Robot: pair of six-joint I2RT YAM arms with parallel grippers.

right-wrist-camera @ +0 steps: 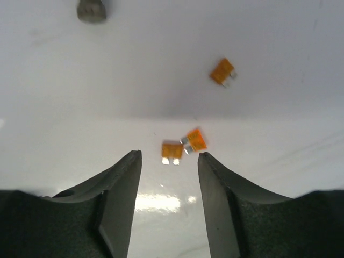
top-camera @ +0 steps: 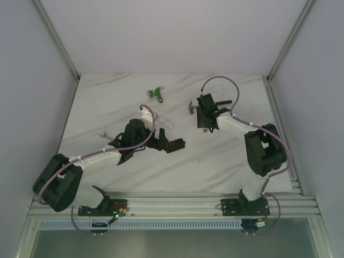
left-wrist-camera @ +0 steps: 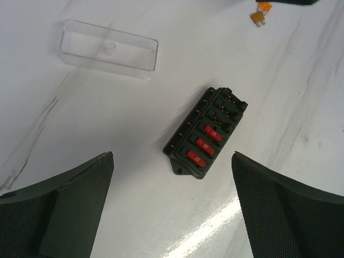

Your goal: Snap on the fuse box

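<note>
The black fuse box [left-wrist-camera: 205,131] with red fuses in some slots lies below my open left gripper [top-camera: 157,142], between its fingertips in the left wrist view. A clear lid [left-wrist-camera: 107,49] lies above it, empty. My right gripper, part open with no object held, hangs over small orange fuses: one [right-wrist-camera: 172,150] lies just beyond its fingertips, another [right-wrist-camera: 194,141] beside that, and a third [right-wrist-camera: 222,72] farther off.
A hammer [top-camera: 191,107] lies behind my right arm. A green tool [top-camera: 155,94] lies at the back middle, and a metal tool [top-camera: 105,135] at the left. The front middle of the table is clear.
</note>
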